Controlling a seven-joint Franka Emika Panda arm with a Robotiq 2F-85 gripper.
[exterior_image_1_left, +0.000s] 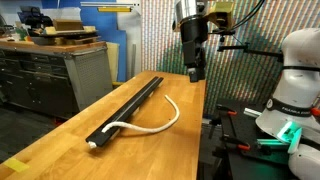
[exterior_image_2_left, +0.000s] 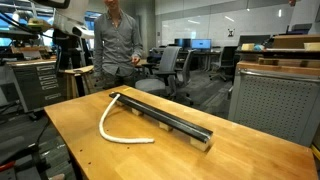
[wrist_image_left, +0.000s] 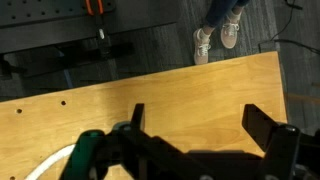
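Observation:
A white flexible tube (exterior_image_1_left: 152, 129) lies in a curve on the wooden table, one end resting at the near end of a long black channel (exterior_image_1_left: 126, 109). In the second exterior view, the tube (exterior_image_2_left: 103, 126) bends away from the channel (exterior_image_2_left: 168, 119), and its free end lies on the bare wood. My gripper is open, its two dark fingers wide apart with only tabletop visible between them. It hangs above the table's edge, to the side of the tube and clear of it. Only a short arc of the tube (wrist_image_left: 48, 162) shows at the wrist view's lower left.
A person (exterior_image_2_left: 118, 45) stands at the table's far edge; their shoes (wrist_image_left: 203, 45) show on the floor. Wooden blocks (exterior_image_2_left: 207, 145) support the channel. The wooden table (exterior_image_2_left: 245, 150) has free room on both sides of the channel.

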